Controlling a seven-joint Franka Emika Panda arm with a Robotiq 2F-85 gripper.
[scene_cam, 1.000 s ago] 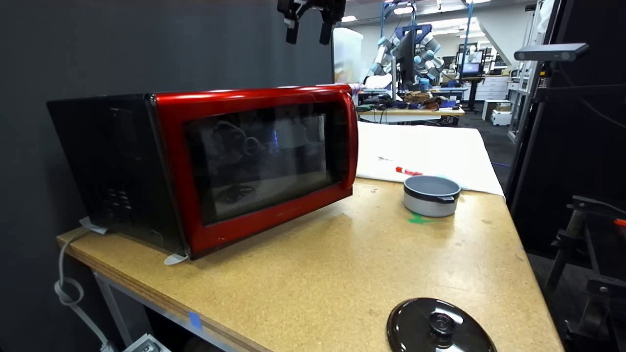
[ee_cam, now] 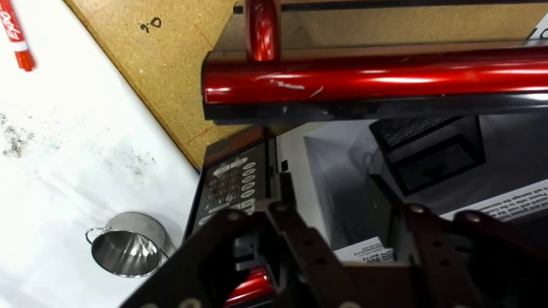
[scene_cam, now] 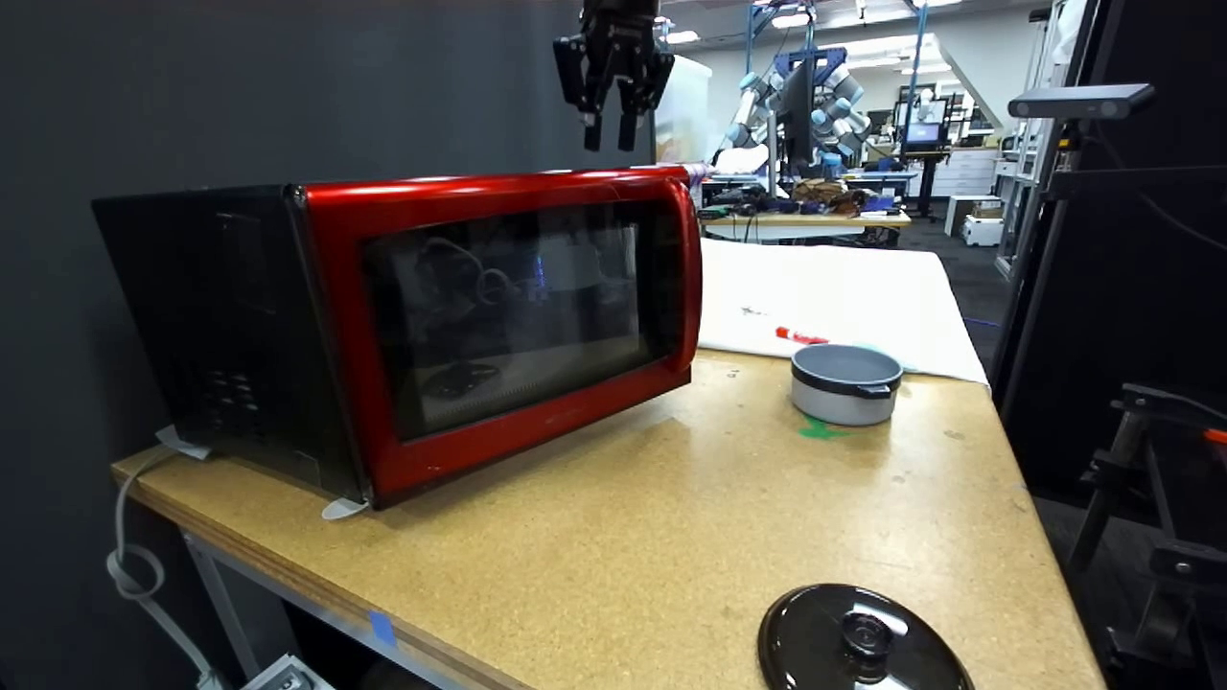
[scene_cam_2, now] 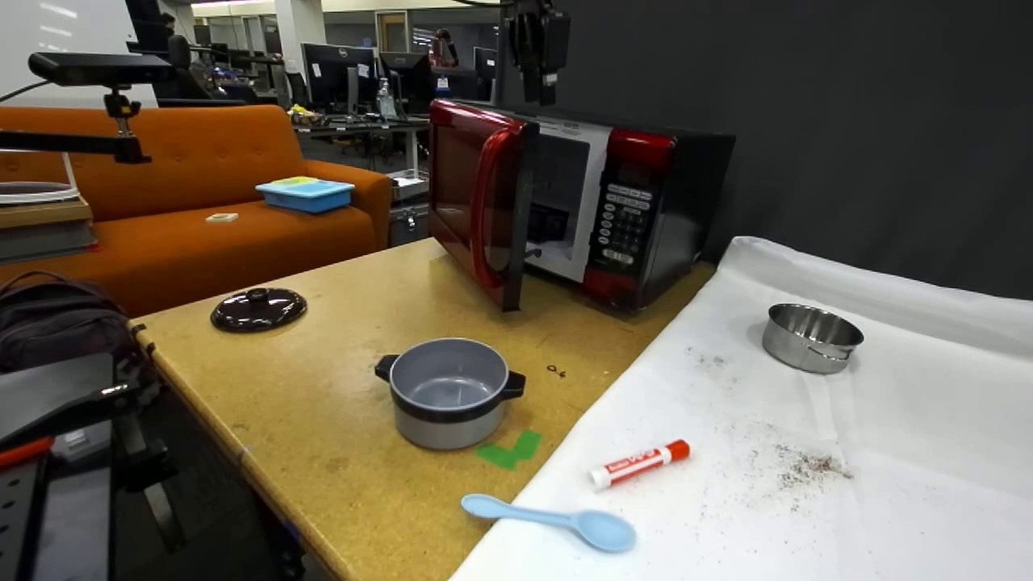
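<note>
My gripper hangs above the red microwave, pointing down. Its fingers stand partly apart, and nothing shows between them. From the wrist, the gripper appears over the microwave's front opening, behind the ajar door's red top edge. The door stands swung out, with its curved handle at the free end. A black mesh-sided object is visible inside the cavity. The keypad lies beside the opening in the wrist view.
A grey pot, empty, and a black lid sit apart on the wooden table. On the white cloth are a steel cup, a red marker and part of a blue spoon. The table in front of the microwave is largely clear.
My gripper has come down toward the microwave's top, and its fingers have drawn closer together. The microwave, pot and lid look unmoved.
</note>
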